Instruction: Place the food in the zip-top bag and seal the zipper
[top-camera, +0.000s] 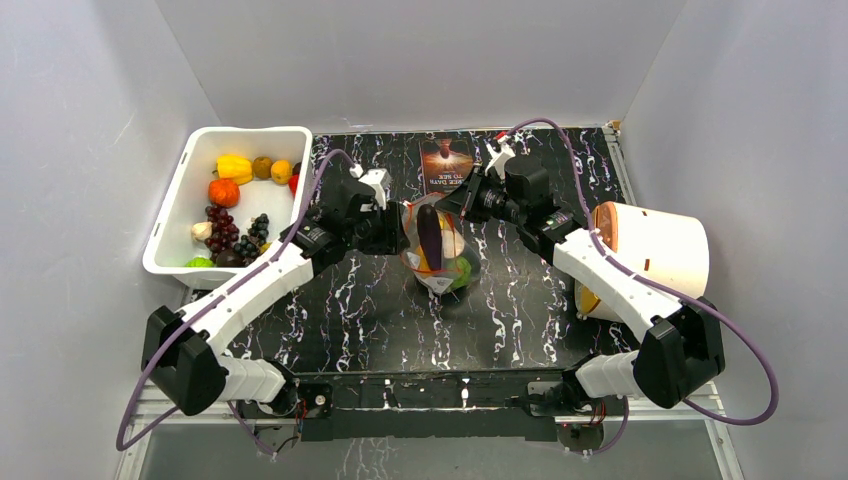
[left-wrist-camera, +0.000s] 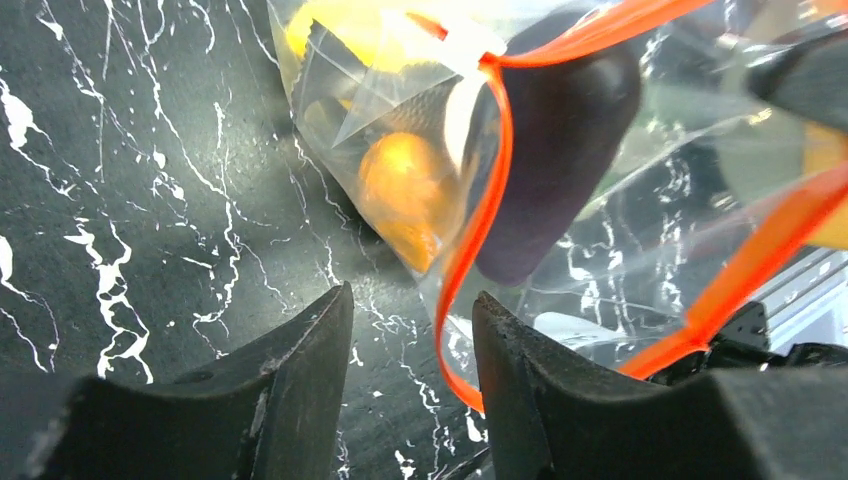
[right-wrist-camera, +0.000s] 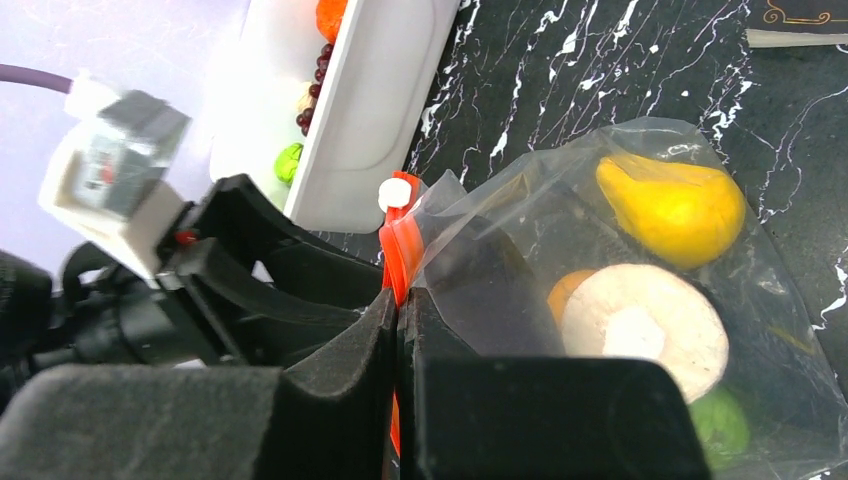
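Note:
A clear zip top bag (top-camera: 448, 278) with a red zipper rim stands mid-table, its mouth gaping. Inside show a dark eggplant (top-camera: 430, 238), an orange item (left-wrist-camera: 405, 180), a yellow item (right-wrist-camera: 672, 210), a pale round piece (right-wrist-camera: 645, 325) and something green (right-wrist-camera: 718, 428). My right gripper is shut on the red rim at one end of the mouth. At the opposite, left side, my left gripper is part open. A lower bend of the red rim passes near its right finger (left-wrist-camera: 500, 335); whether they touch I cannot tell.
A white bin (top-camera: 165, 235) at the left holds peppers, grapes and other produce. Behind the bag lies a book (top-camera: 440, 165). A cream cylinder (top-camera: 660, 250) rests at the far right. The table in front of the bag is clear.

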